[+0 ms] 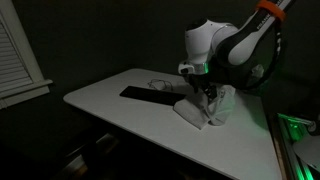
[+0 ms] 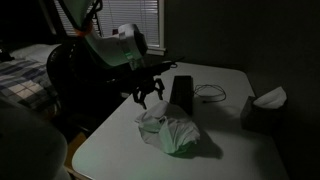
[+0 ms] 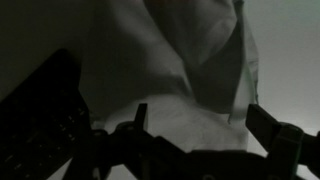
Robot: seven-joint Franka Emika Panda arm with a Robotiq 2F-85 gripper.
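Observation:
A crumpled pale cloth (image 1: 213, 105) lies in a heap on the white table, near the robot's base. In the wrist view the cloth (image 3: 185, 65) fills the middle, its folds running under my gripper. The fingers stand open, with fingers spread wide and no fabric visibly pinched. Exterior view 2 shows my gripper (image 2: 151, 98) just above the far edge of the cloth (image 2: 167, 128). Whether the fingertips touch it cannot be told in the dim light.
A black keyboard (image 1: 152, 95) lies beside the cloth. Behind it is a loose cable (image 2: 210, 92), and a tissue box (image 2: 263, 110) stands near the table's edge.

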